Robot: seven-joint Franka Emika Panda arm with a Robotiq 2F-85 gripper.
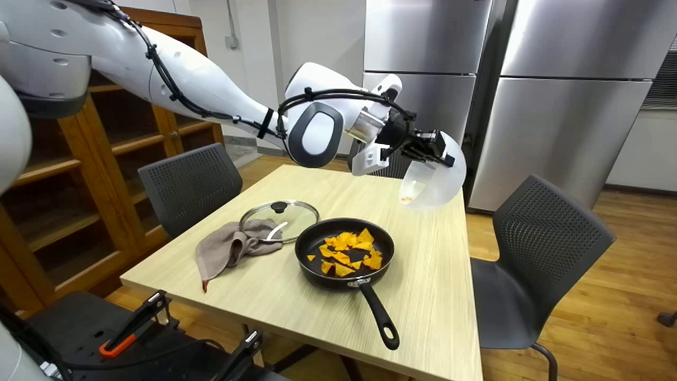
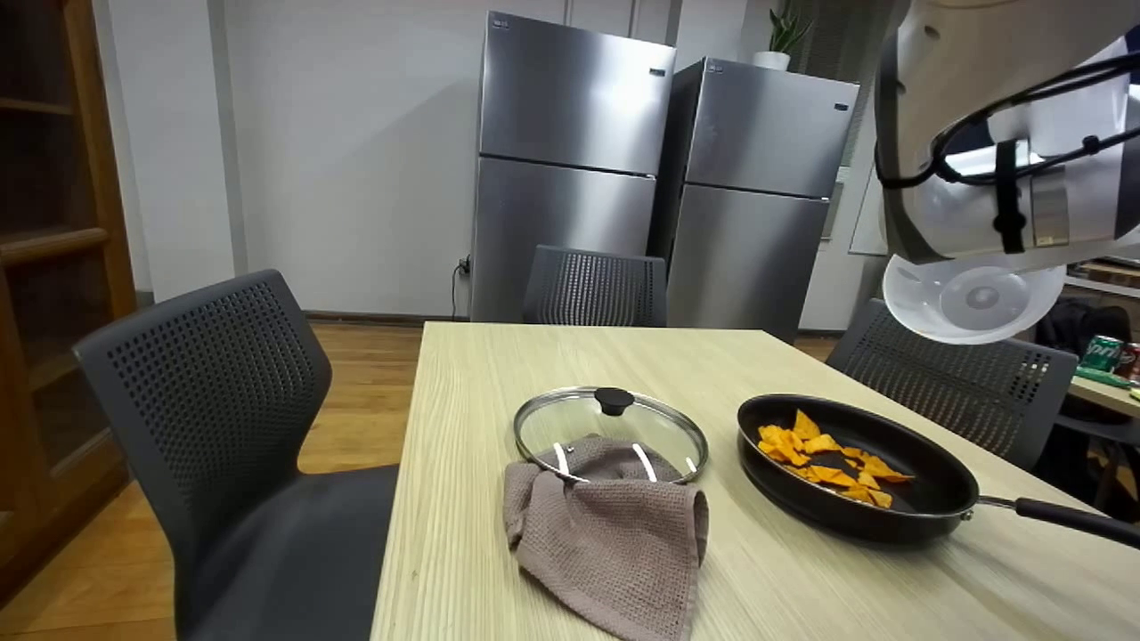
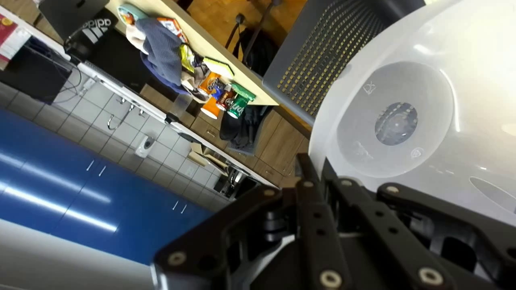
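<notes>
My gripper is shut on the rim of a translucent white bowl (image 3: 401, 159), which is tipped on its side. In exterior view 1 the bowl (image 1: 438, 181) hangs above the table's far right part, with a few orange crumbs near its lower edge. Orange chips (image 1: 347, 252) lie in the black frying pan (image 1: 309, 266), mostly in its middle and right side. The pan's handle (image 1: 379, 316) points to the front right. Exterior view 2 shows the bowl (image 2: 967, 304) beneath the arm, while the fingers are hidden there.
Left of the pan, a glass lid (image 1: 279, 216) with a black knob rests partly on a brown cloth (image 1: 222, 251). Chairs stand around the table, one at its right edge (image 1: 546, 247). Bare tabletop (image 1: 425, 286) lies right of the pan.
</notes>
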